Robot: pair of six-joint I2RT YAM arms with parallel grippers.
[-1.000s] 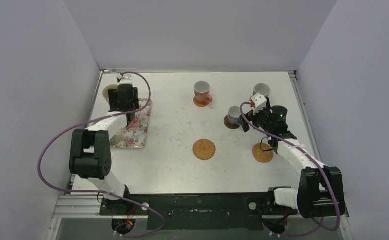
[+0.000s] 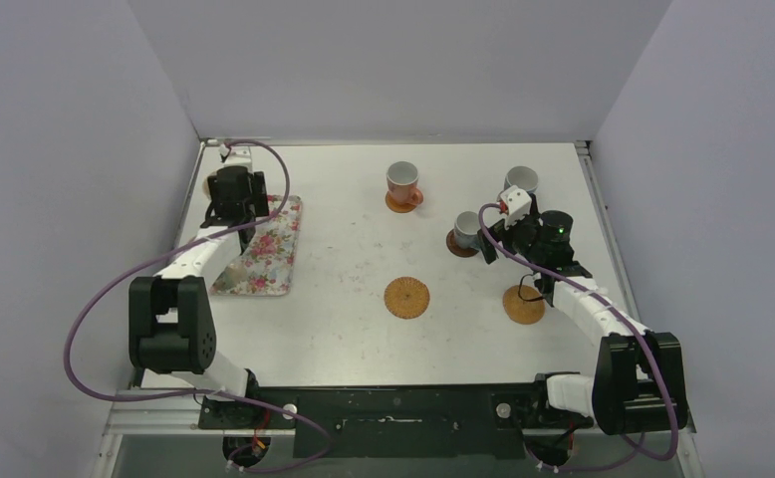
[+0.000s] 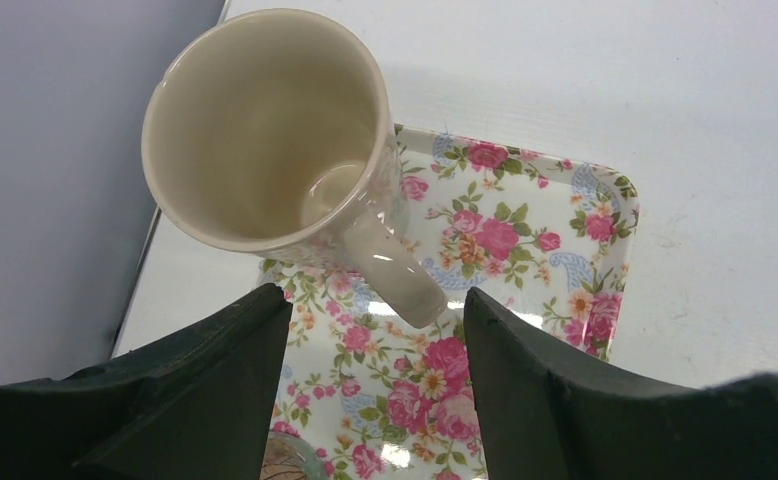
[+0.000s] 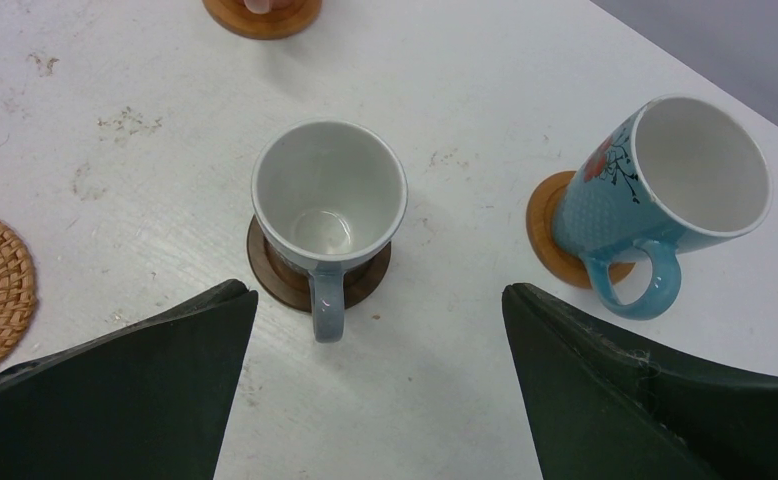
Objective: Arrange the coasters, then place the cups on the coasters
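In the left wrist view a cream cup [image 3: 265, 130] stands on the floral tray [image 3: 565, 240], its handle [image 3: 395, 270] pointing between the fingers of my left gripper. That gripper is part open, with a gap on both sides of the handle. From above, the left gripper [image 2: 239, 189] mostly covers this cup. My right gripper is open and empty, near a grey cup [image 4: 330, 190] on a dark wooden coaster [image 4: 370, 278]. Two woven coasters lie bare: one mid-table [image 2: 406, 298], another woven coaster [image 2: 524, 305] under the right arm's side.
A pink cup [image 2: 402, 182] rests on a coaster at the back middle. At the back right a blue cup [image 4: 615, 205] is on its wooden coaster [image 4: 543, 225]. A glass rim [image 3: 290, 458] shows on the tray. The left centre of the table [image 2: 344, 269] is clear.
My left arm has shifted a little to the left, over the cream cup, and its fingers have changed their spacing. The right arm and the other cups have stayed still.
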